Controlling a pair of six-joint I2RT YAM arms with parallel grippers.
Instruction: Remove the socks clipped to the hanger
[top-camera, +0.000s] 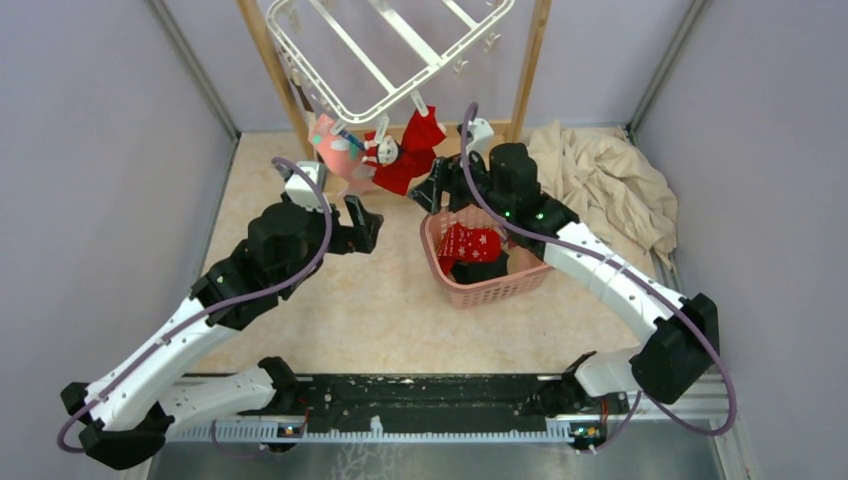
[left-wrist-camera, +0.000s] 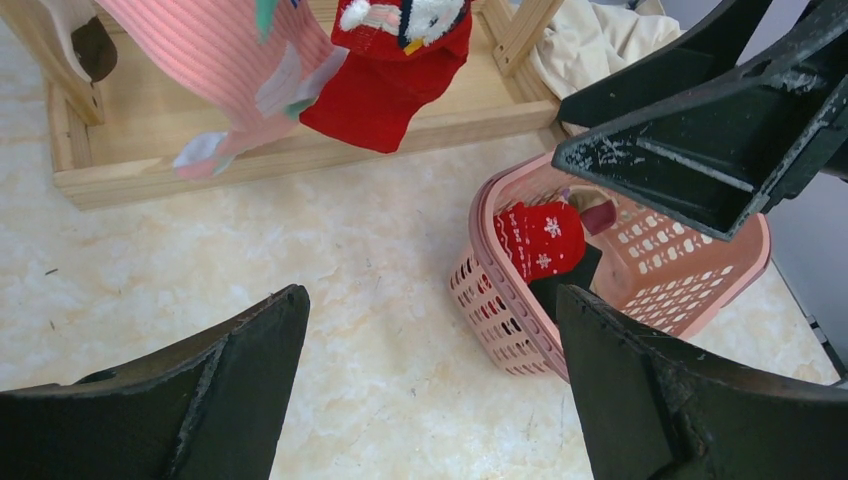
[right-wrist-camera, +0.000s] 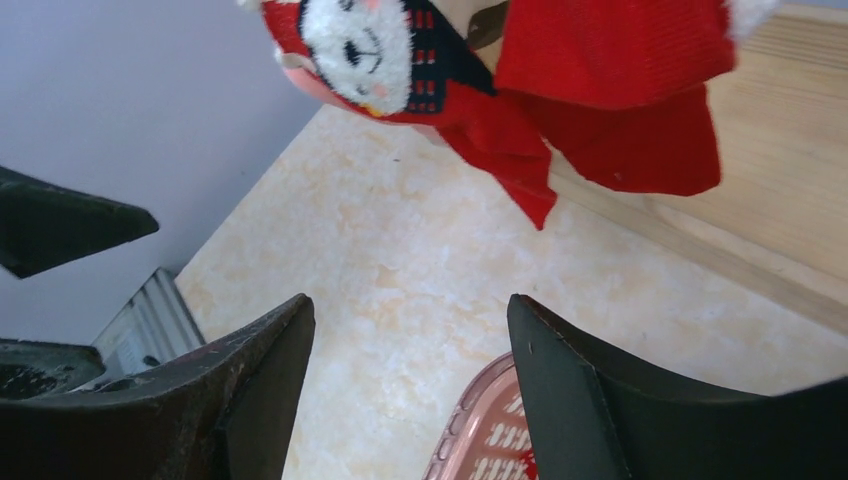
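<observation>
The white clip hanger (top-camera: 410, 45) hangs at the top of the top view. Clipped beneath it are a red sock with a character face (top-camera: 405, 155) and a pink sock (top-camera: 340, 150), with the red one at right. My left gripper (top-camera: 358, 225) is open below and left of them, empty. My right gripper (top-camera: 435, 190) stands just below right of the red sock, its fingers apart with nothing between them; in the right wrist view the red fabric (right-wrist-camera: 620, 140) hangs above and ahead of them.
A pink basket (top-camera: 450, 295) holding red and black socks (top-camera: 470, 240) sits under my right arm. Beige cloth (top-camera: 610, 190) is heaped at the back right. The wooden stand (top-camera: 530, 60) frames the hanger. The front-left floor is clear.
</observation>
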